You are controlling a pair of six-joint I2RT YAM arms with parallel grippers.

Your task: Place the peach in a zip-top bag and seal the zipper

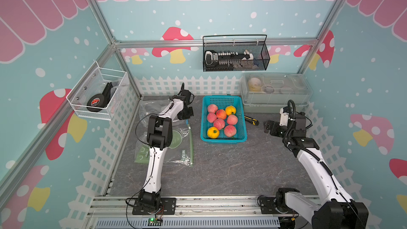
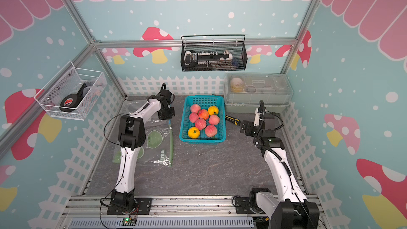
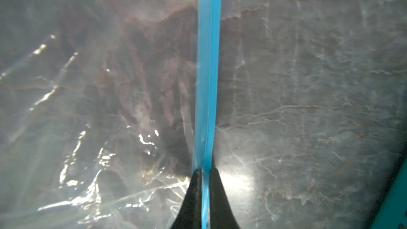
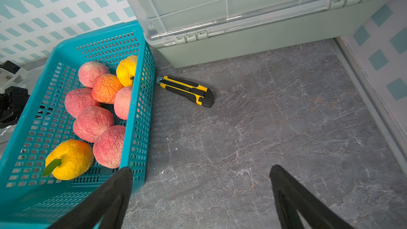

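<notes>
Clear bags lie on the left of the table: one with a blue zipper strip [image 3: 207, 67], another with green print [image 1: 141, 157]. My left gripper is down on the blue strip, its fingertips shut along it; whether it grips the thin strip is unclear. The peaches [image 1: 230, 131] sit with yellow fruit in a teal basket [image 1: 221, 139]. My right gripper hangs open right of the basket, with nothing between its fingers.
A yellow utility knife [image 4: 184, 90] lies between the basket and my right arm. A lidded clear box [image 1: 275, 89] stands at the back right. The front middle of the table [image 1: 237, 169] is clear.
</notes>
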